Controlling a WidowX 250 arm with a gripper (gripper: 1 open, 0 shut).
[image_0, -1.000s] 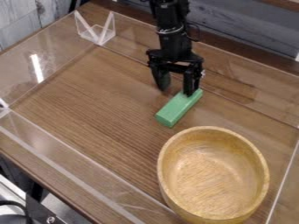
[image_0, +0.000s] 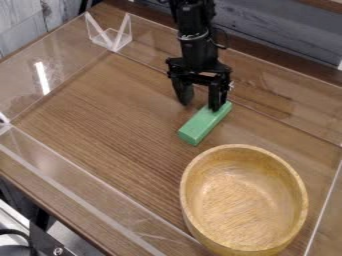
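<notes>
My black gripper (image_0: 201, 80) reaches down from the top middle of the camera view, its fingers low over the table at the upper end of a green block (image_0: 203, 123). It stands open. The green block lies flat and slanted on the wooden table (image_0: 87, 120); whether a finger touches it I cannot tell.
A round wooden bowl (image_0: 243, 199) fills the lower right. A clear plastic object (image_0: 112, 33) stands at the upper left. The left middle of the table is clear.
</notes>
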